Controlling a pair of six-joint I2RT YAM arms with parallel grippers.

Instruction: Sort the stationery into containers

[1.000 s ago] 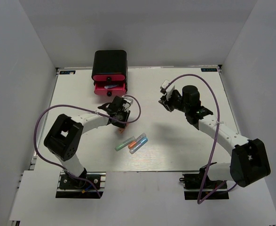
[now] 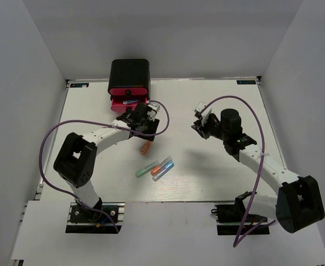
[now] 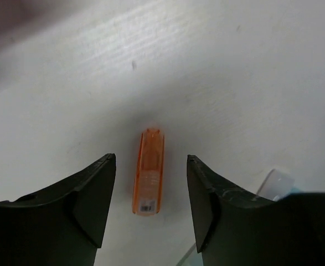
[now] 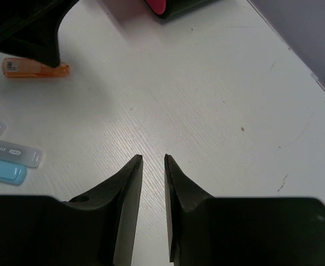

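An orange stationery piece (image 2: 145, 147) lies on the table just in front of my left gripper (image 2: 154, 134). In the left wrist view the orange piece (image 3: 149, 172) shows between and below my open fingers, with nothing gripped. Three more pieces lie closer to the front: a green one (image 2: 146, 169), an orange one (image 2: 156, 170) and a blue one (image 2: 163, 171). The black box (image 2: 129, 76) has its red drawer (image 2: 118, 105) pulled out, with something greyish inside. My right gripper hangs over bare table, its fingers a little apart and empty.
Purple cables loop over both arms, one of them (image 2: 260, 133) on the right. Free table surface (image 2: 184, 100) lies between the grippers and at the back. Grey walls enclose the sides and rear.
My left gripper has moved back toward the drawer, leaving the orange piece more exposed. My right arm has shifted slightly right and toward the front. The pieces stay put.
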